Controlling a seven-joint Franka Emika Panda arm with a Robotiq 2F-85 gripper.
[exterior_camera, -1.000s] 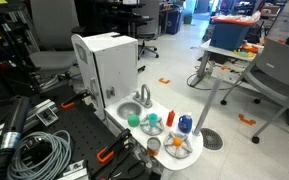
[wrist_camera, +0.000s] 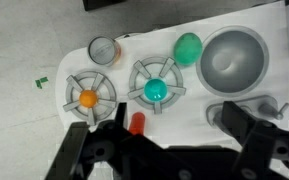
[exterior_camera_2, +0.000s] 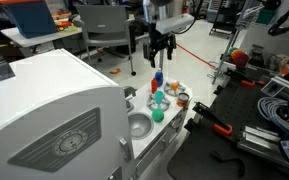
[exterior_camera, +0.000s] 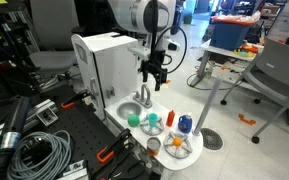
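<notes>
My open gripper hangs above the white counter (exterior_camera: 162, 132), with nothing between its fingers. In the wrist view the counter lies below it. A teal cup (wrist_camera: 156, 90) sits on one burner and an orange item (wrist_camera: 89, 98) on the other. A green ball lies between the teal cup and the sink (wrist_camera: 231, 62). Beside the left finger shows a red bottle (wrist_camera: 137, 123). A metal-looking can (wrist_camera: 103, 50) is near the counter's front edge. The blue jug (exterior_camera: 185, 124) stands behind the burners; I cannot make it out in the wrist view.
A faucet (exterior_camera: 146, 95) rises behind the sink. The white cabinet (exterior_camera: 109, 70) is a tall obstacle at the counter's left end. In front, a dark table (exterior_camera: 69, 145) carries a coiled cable (exterior_camera: 44, 157) and orange-handled clamps (exterior_camera: 106, 156). A drain (exterior_camera: 212, 138) lies in the floor.
The arm and gripper have come into exterior view 1 from the top, now over the back of the counter near the faucet. The objects on the counter have not moved.
</notes>
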